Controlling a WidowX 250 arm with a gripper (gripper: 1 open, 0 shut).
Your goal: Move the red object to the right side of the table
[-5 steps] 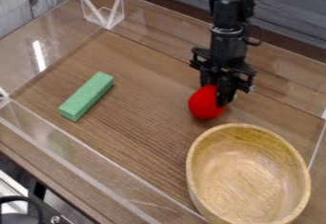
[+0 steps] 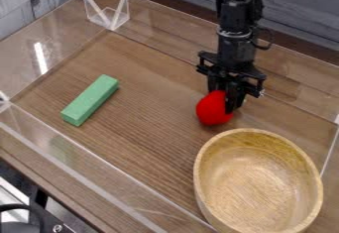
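The red object [image 2: 215, 109] is small and rounded, and it rests on the wooden table right of its middle, just above the tan bowl. My black gripper [image 2: 223, 95] reaches down from the top of the view, its lower end right at the far side of the red object and overlapping it in the picture. Dark finger parts cover the object's upper right edge. Whether they grip it or only touch it is too small to make out.
A large tan bowl [image 2: 212, 182] fills the lower right. To the left lies a green block [image 2: 89, 100]. A clear wire-like holder [image 2: 106, 12] stands at the far left. Bare wood [image 2: 159, 78] stretches between the green block and the red object.
The arm and gripper have shifted very slightly to the left. The red object looks to be in the same place, and the other things are unmoved.
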